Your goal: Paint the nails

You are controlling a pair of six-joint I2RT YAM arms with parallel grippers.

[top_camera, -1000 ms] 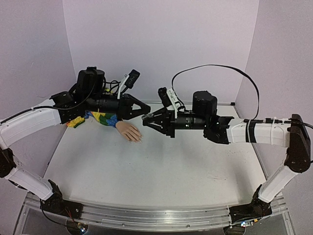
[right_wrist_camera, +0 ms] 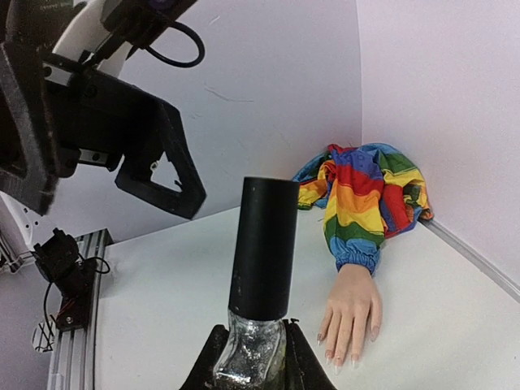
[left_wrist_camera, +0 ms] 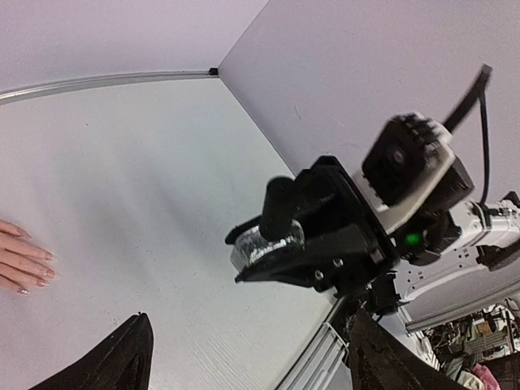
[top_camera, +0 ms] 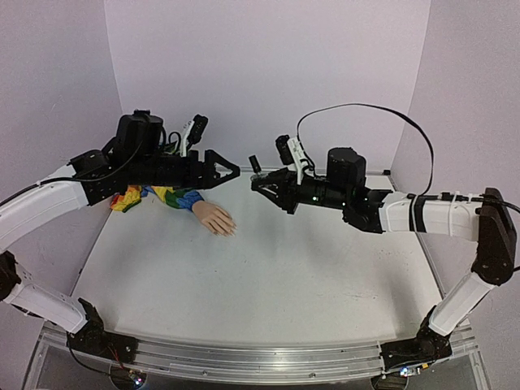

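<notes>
A small glass nail polish bottle [right_wrist_camera: 252, 345] with a tall black cap [right_wrist_camera: 264, 248] stands fairly upright in my right gripper [top_camera: 255, 184], which is shut on its glass body. The cap [left_wrist_camera: 279, 207] also shows in the left wrist view and seems to sit on the bottle. To the left of it, my left gripper [top_camera: 231, 171] is open, its fingers [left_wrist_camera: 122, 361] apart, with nothing between them and clear of the cap. A model hand [top_camera: 214, 217] lies palm down on the table, below and left of both grippers, its fingers spread. Whether its nails [right_wrist_camera: 355, 357] carry polish cannot be told.
A rainbow-coloured sleeve [right_wrist_camera: 357, 203] covers the model hand's wrist and bunches up at the back left, partly behind my left arm. The white table [top_camera: 268, 284] is bare in front and at the right. Walls enclose the back and sides.
About a second ago my left gripper was close against the right gripper at the bottle. The fingers have since opened, the two grippers have drawn apart, and the black cap has come into sight.
</notes>
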